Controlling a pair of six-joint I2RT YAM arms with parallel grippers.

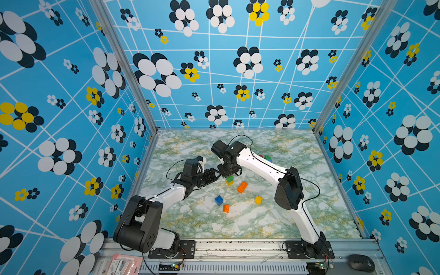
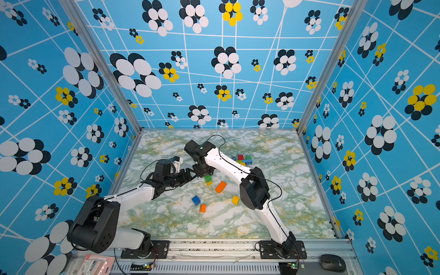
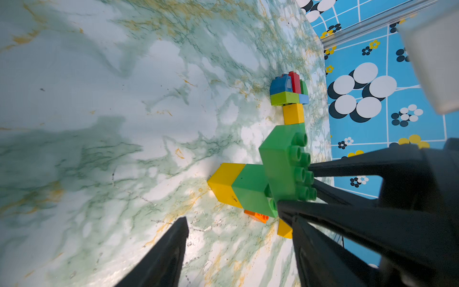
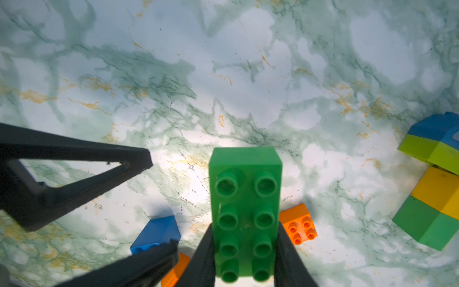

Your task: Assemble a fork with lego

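A green 2x4 brick is clamped in my right gripper at table centre, studs toward its wrist camera. In the left wrist view this brick hangs just right of centre. My left gripper is close beside it, fingers spread apart, nothing between them. A yellow brick with a green one lies below. Farther right is a cluster of blue, red, green, lime and yellow bricks.
Loose on the table are an orange brick, a small orange brick, a blue brick and a yellow brick. The left and back of the marble table are clear.
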